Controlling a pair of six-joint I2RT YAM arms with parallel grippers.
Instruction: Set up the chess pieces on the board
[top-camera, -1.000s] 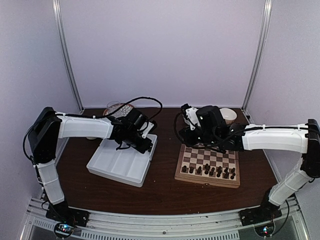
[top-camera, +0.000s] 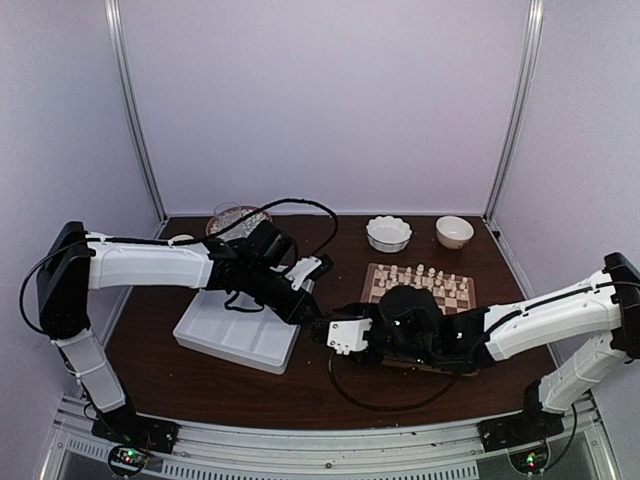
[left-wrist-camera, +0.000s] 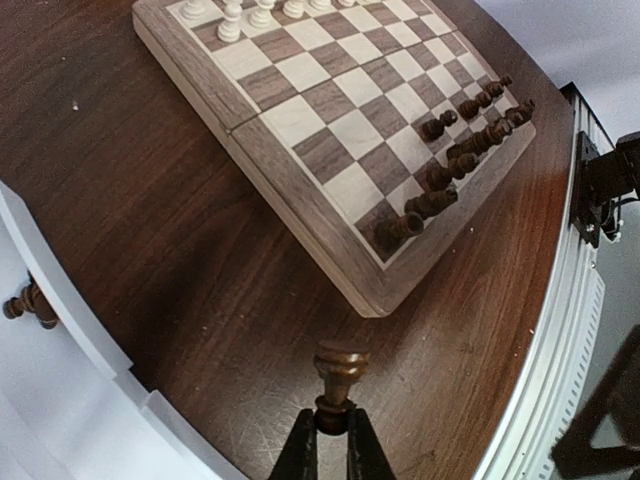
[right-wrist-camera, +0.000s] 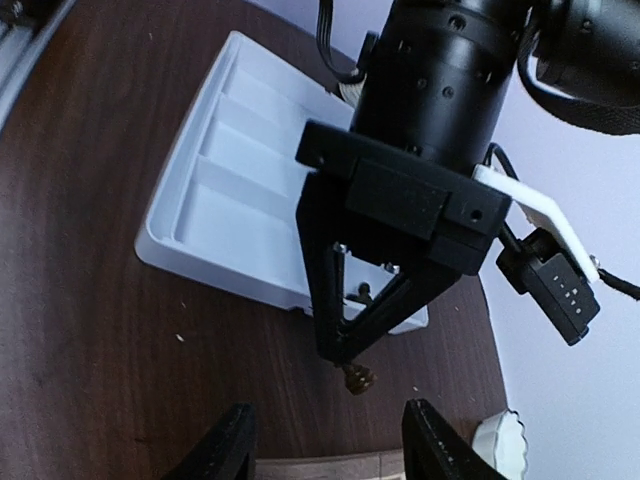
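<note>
A dark brown chess piece is pinched in my left gripper, base pointing outward; the right wrist view shows the same piece (right-wrist-camera: 357, 377) at that gripper's tips. My right gripper faces it part open, with nothing between its fingers. The chessboard (left-wrist-camera: 300, 225) lies to the right, carrying pale pieces (top-camera: 430, 276) along its far side and several dark pieces (left-wrist-camera: 465, 150) along its near side. In the top view the right arm hides much of the board. Another dark piece (left-wrist-camera: 35, 302) lies in the white tray (top-camera: 240, 350).
The tray's near wall (left-wrist-camera: 75, 290) stands left of the board, with bare table (left-wrist-camera: 150, 200) between. At the back are a fluted white bowl (top-camera: 388, 233), a plain bowl (top-camera: 454, 232) and a basket (top-camera: 216, 222). Both arms are close together mid-table.
My right gripper has swung left and toward the front, from over the board to the gap beside the tray. The left gripper has shifted right, toward it.
</note>
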